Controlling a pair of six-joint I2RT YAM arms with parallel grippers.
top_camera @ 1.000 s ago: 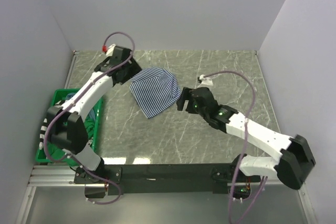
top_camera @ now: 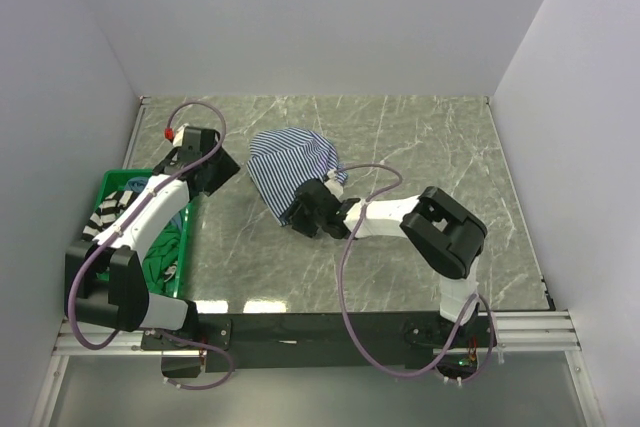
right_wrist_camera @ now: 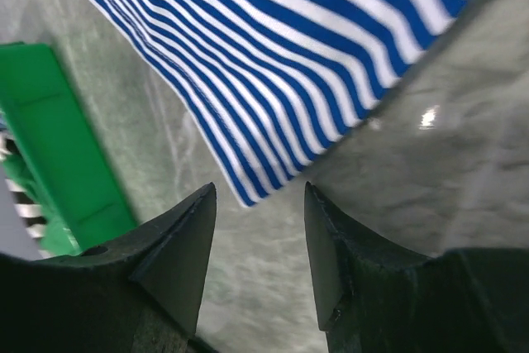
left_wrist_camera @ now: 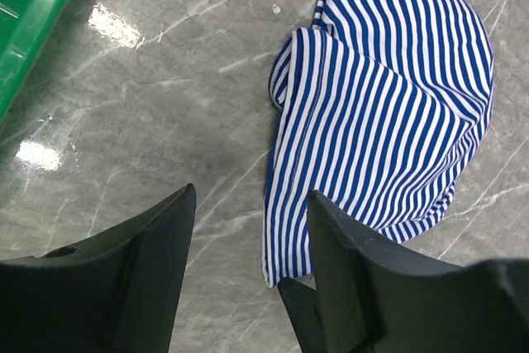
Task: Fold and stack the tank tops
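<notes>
A blue-and-white striped tank top [top_camera: 285, 165] lies bunched and partly folded over near the middle of the table. Its lower corner [right_wrist_camera: 256, 173] points toward my right gripper, whose parted fingertips stand on either side of that tip. In the top view the right arm hides part of the cloth. My left gripper hovers to the left of the top, its fingers apart over bare table. The near edge of the striped cloth [left_wrist_camera: 364, 121] runs close to its right finger.
At the left a green bin [top_camera: 187, 247] holds more garments, among them a green cloth [top_camera: 160, 252] and a black-and-white striped one [top_camera: 108, 209]. Bare marble table [top_camera: 440, 147] spreads to the right and in front of the top.
My right gripper has come left and lower, from beside the striped top to its lower corner. The left gripper has drawn left and a little nearer the front. The cloth lies as before.
</notes>
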